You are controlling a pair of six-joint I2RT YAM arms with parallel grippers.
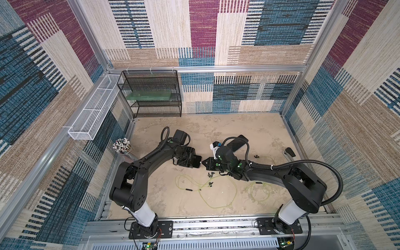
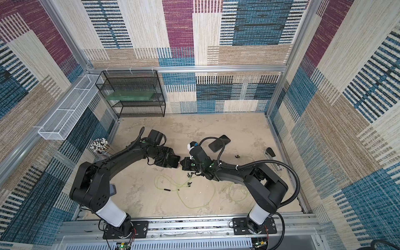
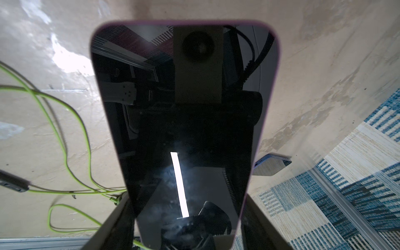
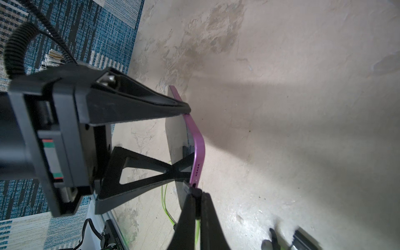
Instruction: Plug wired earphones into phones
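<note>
A phone with a dark screen (image 3: pixel 187 133) and a purple frame sits between the fingers of my left gripper, which grip it by its side edges. It is held up off the table, its purple lower edge (image 4: pixel 199 166) facing my right gripper. That gripper is shut on a small black earphone plug (image 4: pixel 196 193) with a green cable running below. The plug's tip meets the phone's bottom edge; how deep it sits, I cannot tell. More of the green earphone cable (image 1: pixel 216 207) lies looped on the table.
Another dark phone (image 1: pixel 237 143) rests behind my right gripper. A blue-edged phone (image 2: pixel 112 189) lies by the left arm. Small black earpieces (image 1: pixel 210 184) lie below the grippers. A black wire rack (image 1: pixel 152 104) stands at the back left; on the back right table lie a small black piece and a black-handled tool.
</note>
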